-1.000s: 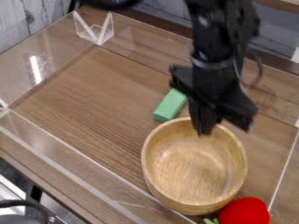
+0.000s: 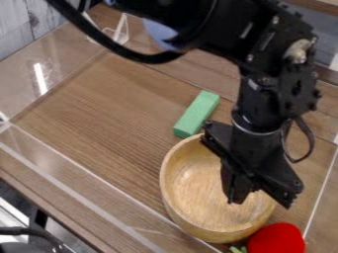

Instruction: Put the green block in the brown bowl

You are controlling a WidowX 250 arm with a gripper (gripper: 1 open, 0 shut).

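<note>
The green block [image 2: 197, 114] lies on the wooden table just behind the brown bowl, outside my fingers. My gripper [image 2: 238, 195] hangs over the bowl, in front and to the right of the block. It is shut, with no block in its grasp. The brown bowl [image 2: 180, 188] is at the lower middle of the view and looks empty where it shows. The dark gripper body hides its back right part.
A red tomato-like object [image 2: 276, 238] sits against the bowl's front right side. Bare table [image 2: 113, 109] spreads to the left. A clear-walled edge [image 2: 73, 178] runs along the left front, with cables at the lower left corner.
The arm has come forward and lower in the view, from behind the bowl to over it. More of the green block shows now; the block and bowl look unmoved.
</note>
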